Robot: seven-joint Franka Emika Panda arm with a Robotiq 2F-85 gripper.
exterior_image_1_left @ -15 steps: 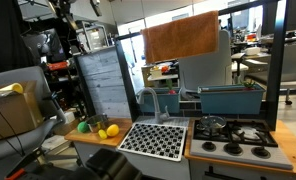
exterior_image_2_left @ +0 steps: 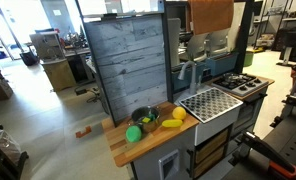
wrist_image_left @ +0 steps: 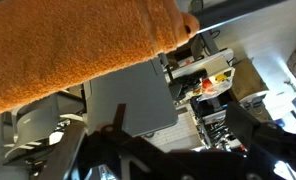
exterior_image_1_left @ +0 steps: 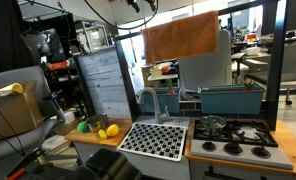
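Note:
An orange-brown towel (exterior_image_1_left: pixel 180 38) hangs from the overhead rail above the sink. In exterior view 2 the same towel (exterior_image_2_left: pixel 210 16) shows at the top edge. Across the upper left of the wrist view, the towel (wrist_image_left: pixel 78 45) appears close to the camera. My gripper is open along the lower edge of that view, its dark fingers apart from the towel. Only the end of the arm shows at the top of exterior view 1, left of the towel.
Below are a sink with a perforated cover (exterior_image_1_left: pixel 154 141), a tall faucet (exterior_image_1_left: pixel 151 100) and a stove (exterior_image_1_left: pixel 243 140) with a pot (exterior_image_1_left: pixel 214 124). Yellow items and a green item (exterior_image_2_left: pixel 134 132) sit on the wooden counter. Blue bins (exterior_image_1_left: pixel 231 101) stand behind.
The arm's end has moved right along the top of exterior view 1, closer to the towel. The towel and the counter items have not moved.

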